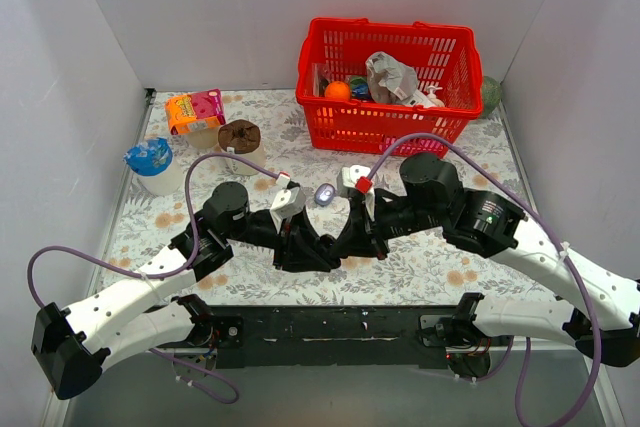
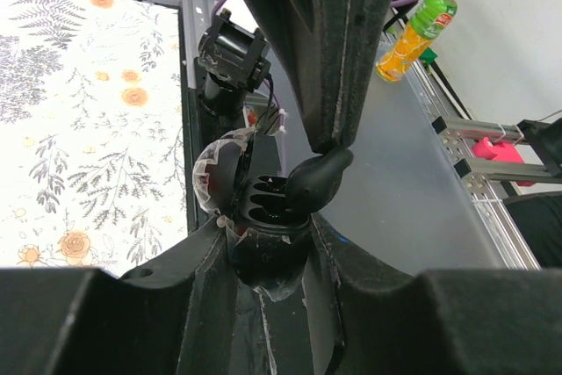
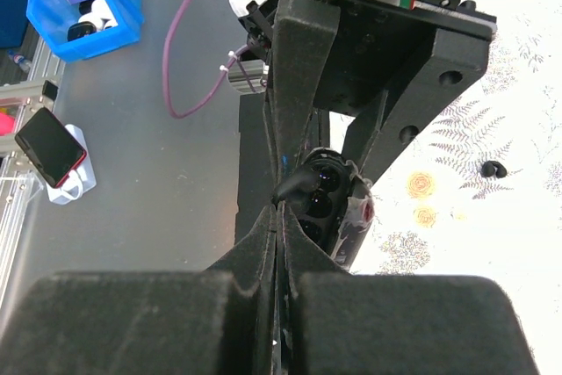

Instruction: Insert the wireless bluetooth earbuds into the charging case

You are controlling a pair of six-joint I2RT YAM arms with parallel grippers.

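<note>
My left gripper is shut on the charging case (image 2: 272, 277), a small black case wrapped in clear film. The case stands open with dark wells facing up between the fingers. A black earbud (image 2: 318, 180) leans over one edge of the case, partly outside the wells. My right gripper is shut, its fingertips (image 2: 335, 133) touching that earbud from above. In the right wrist view the earbud (image 3: 297, 185) lies right at those tips, and nothing shows clearly between them. From the top view both grippers meet over the table's front part, and the case is mostly hidden.
A small black piece (image 3: 493, 169), possibly another earbud, lies on the flowered cloth. A grey oval object (image 1: 324, 194) sits behind the grippers. A red basket (image 1: 385, 130) fills the back; tubs (image 1: 160, 179) stand back left. The cloth's front right is clear.
</note>
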